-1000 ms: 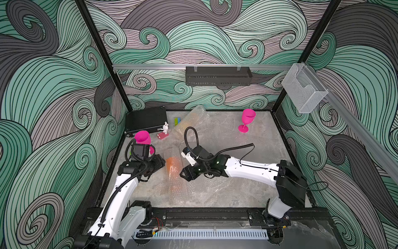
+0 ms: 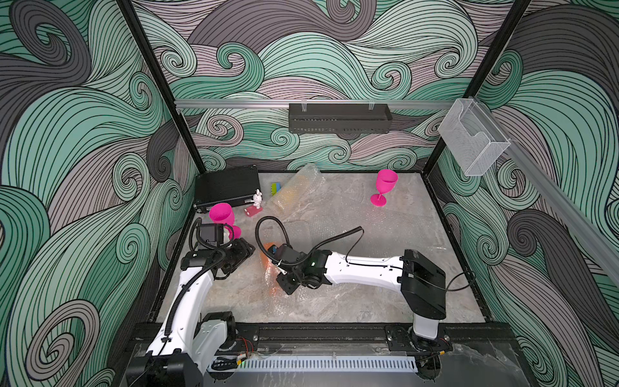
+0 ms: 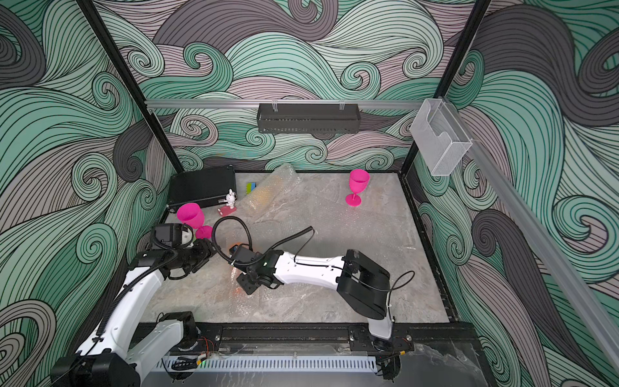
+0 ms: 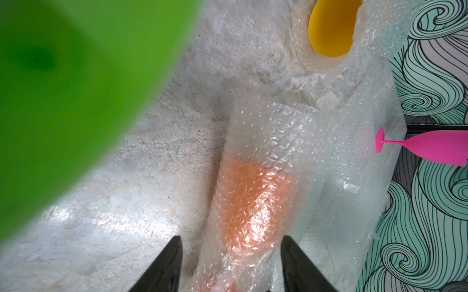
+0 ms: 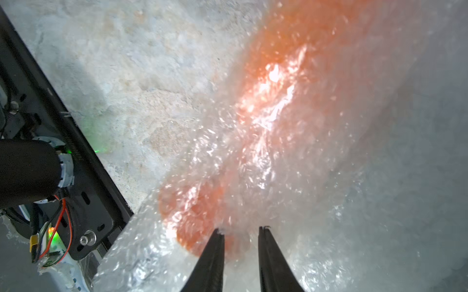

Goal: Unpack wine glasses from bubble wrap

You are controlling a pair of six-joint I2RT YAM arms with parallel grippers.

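Note:
An orange glass lies wrapped in clear bubble wrap; in the right wrist view its orange base (image 5: 192,214) shows through. My right gripper is over the base end, its fingers partly apart; whether they touch the wrap I cannot tell. To the left of the bundle hovers my left gripper (image 2: 251,247), open, with nothing held. A second wrapped glass, yellow (image 4: 334,26), lies farther back. Unwrapped pink glasses stand upright: one pink glass (image 2: 385,183) at the back right, another pink glass (image 2: 221,213) behind my left gripper.
A large blurred green thing (image 4: 73,87) fills the left wrist view's upper left, close to the camera. At the back left are a black case (image 2: 227,187), a white figurine (image 2: 257,198) and a green-blue block (image 2: 276,187). Flat bubble wrap (image 4: 341,194) covers ground right of the bundle.
My right arm has come left and over the orange bundle's near part, hiding much of it from above. My left gripper has shifted only slightly. The upright glasses have stayed put.

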